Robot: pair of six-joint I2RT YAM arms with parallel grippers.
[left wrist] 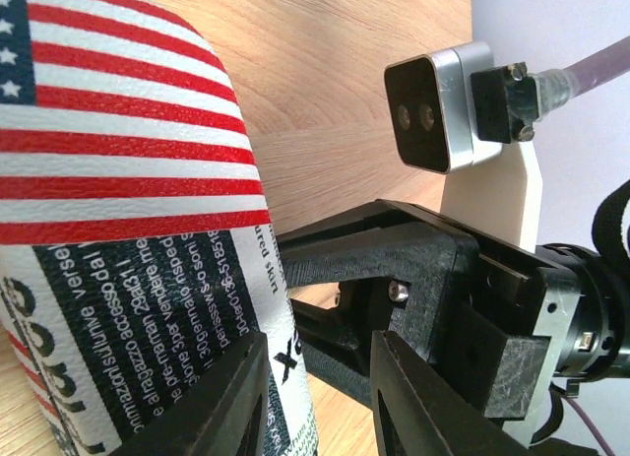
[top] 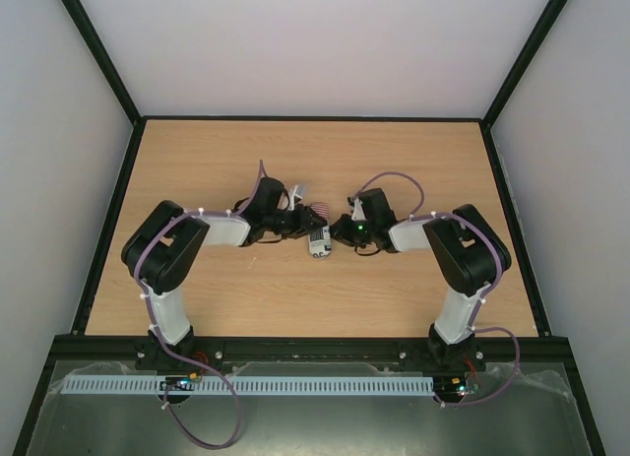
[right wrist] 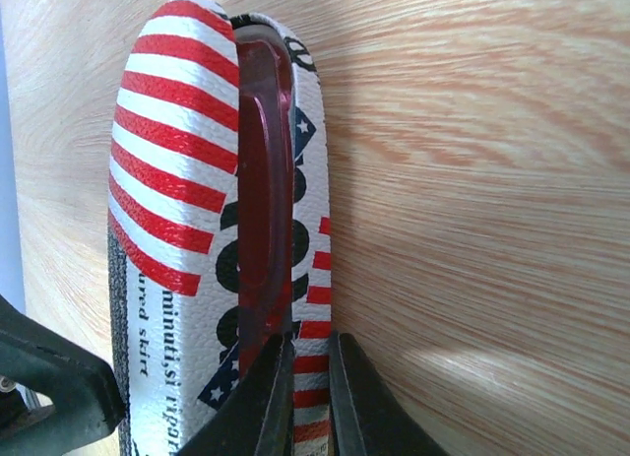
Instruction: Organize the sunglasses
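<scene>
An American-flag patterned glasses case (top: 320, 239) lies between my grippers in the middle of the table. In the left wrist view its striped lid (left wrist: 118, 151) is folded over, with my left gripper (top: 317, 221) shut on the lid's side. The right wrist view shows the case (right wrist: 172, 180) nearly closed, with a narrow gap revealing a dark red inner part (right wrist: 264, 161); whether sunglasses are inside I cannot tell. My right gripper (top: 337, 229) is shut on the case's other side, at its lower part.
The wooden tabletop (top: 315, 151) is clear behind, in front of and to the sides of both arms, bounded by black frame edges and pale walls.
</scene>
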